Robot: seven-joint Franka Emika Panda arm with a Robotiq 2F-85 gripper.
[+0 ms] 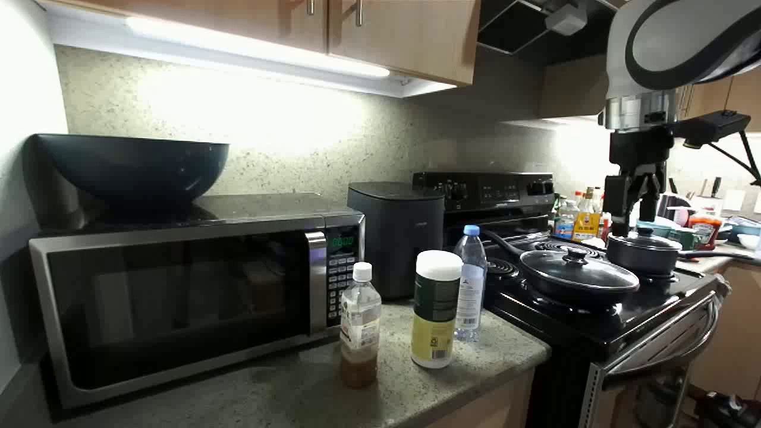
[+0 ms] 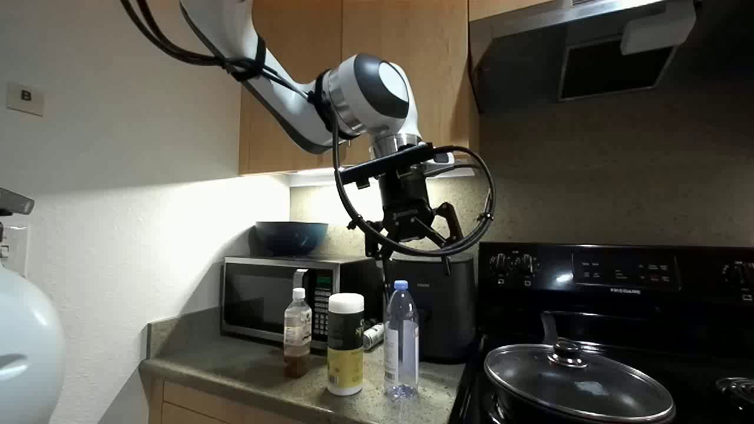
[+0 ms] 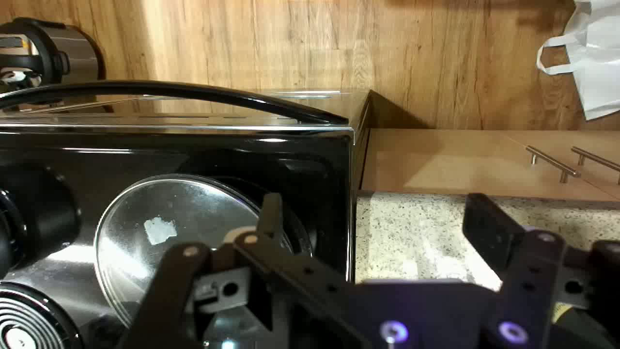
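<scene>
My gripper hangs high with its fingers wide open and nothing between the fingers. The wrist view looks down past them onto the seam between the black stove and the speckled counter (image 3: 407, 232). On that counter stand a clear water bottle with a blue cap (image 2: 401, 346), a green and yellow canister with a white lid (image 1: 436, 307) and a white-capped bottle (image 1: 360, 328) with brown liquid low inside. All three are upright, below and apart from the gripper (image 2: 415, 260). A lidded frying pan (image 1: 578, 274) sits on the stove.
The microwave (image 1: 178, 307) carries a dark blue bowl (image 1: 135, 167). A black bin-like appliance (image 1: 396, 235) stands beside it. Farther along the stove is a lidded saucepan (image 1: 642, 255). Overhead are cabinets (image 2: 396, 63) and a range hood (image 2: 565, 56). The counter's front strip is clear.
</scene>
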